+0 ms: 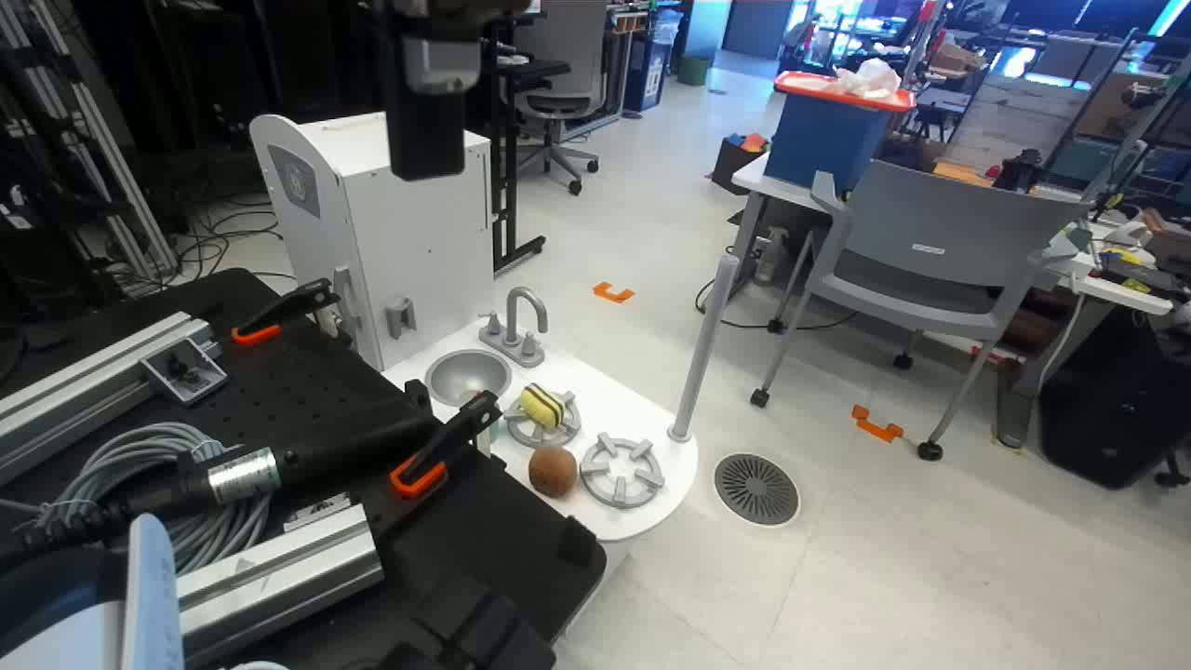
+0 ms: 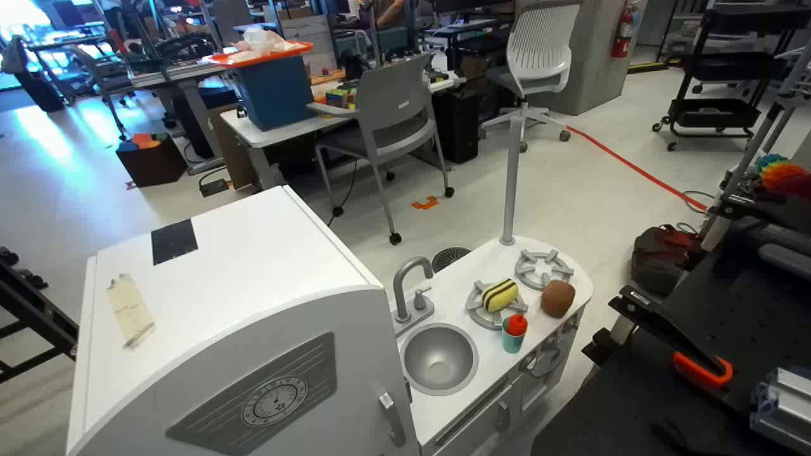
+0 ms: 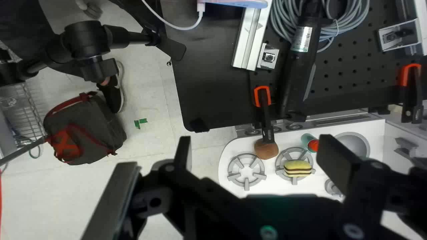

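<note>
My gripper is open in the wrist view, its dark fingers [image 3: 183, 154] far apart and nothing held between them. It hangs high above a white toy kitchen counter [image 2: 475, 372]. On one grey burner rests a yellow toy with dark stripes [image 2: 500, 296]. A brown, roundish toy [image 2: 557, 299] sits beside the other burner [image 2: 543, 267], which is bare. Near the sink [image 2: 441, 357], which looks empty, stands a teal cup [image 2: 512, 339] with a red item [image 2: 517, 324] in its top. That cup is mostly hidden in exterior view 1.
A grey faucet [image 2: 411, 285] rises behind the sink, and a tall grey post [image 2: 510, 182] stands at the counter's end. The white toy fridge [image 2: 228, 251] borders the other side. Along the front runs a black table [image 3: 218, 92] with orange-handled clamps [image 3: 262, 96], one reaching over the counter.
</note>
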